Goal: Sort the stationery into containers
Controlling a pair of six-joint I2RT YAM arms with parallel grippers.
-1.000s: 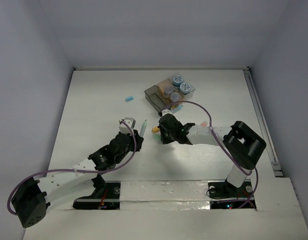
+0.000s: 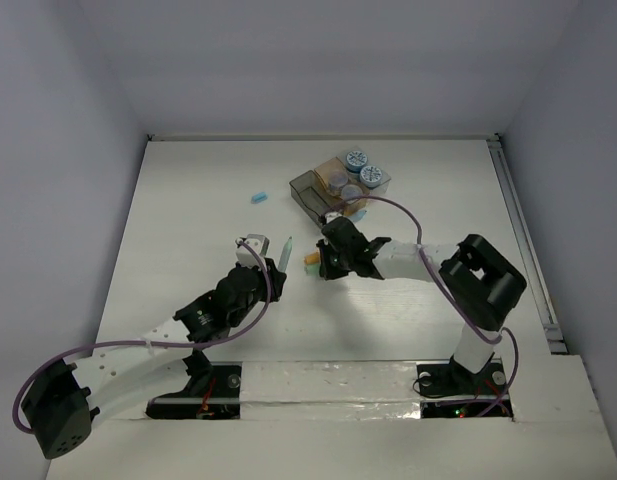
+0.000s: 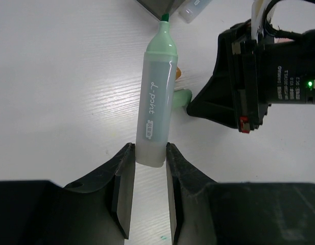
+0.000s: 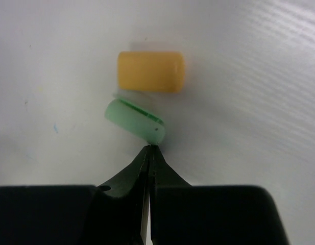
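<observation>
A pale green highlighter (image 3: pixel 157 97) stands up from my left gripper, which is shut on its lower end; its dark green tip points away. From above, my left gripper (image 2: pixel 279 272) is left of the table's middle. A green cap (image 4: pixel 134 120) and an orange cap (image 4: pixel 151 71) lie close together on the table. The tips of my right gripper meet right by the green cap's end, with nothing visible between them; whether they touch it I cannot tell. Behind the caps stands the sorting box (image 2: pixel 308 192), its front-left compartment looking empty.
Round blue-topped containers (image 2: pixel 371 175) stand in the box's rear part. A small blue item (image 2: pixel 259 198) lies alone at the back left. A pale blue piece (image 2: pixel 357 215) lies by the box's front edge. The table's left side is mostly clear.
My right gripper has shifted slightly, so the orange and green caps show more fully from above. The left arm with the highlighter has hardly moved.
</observation>
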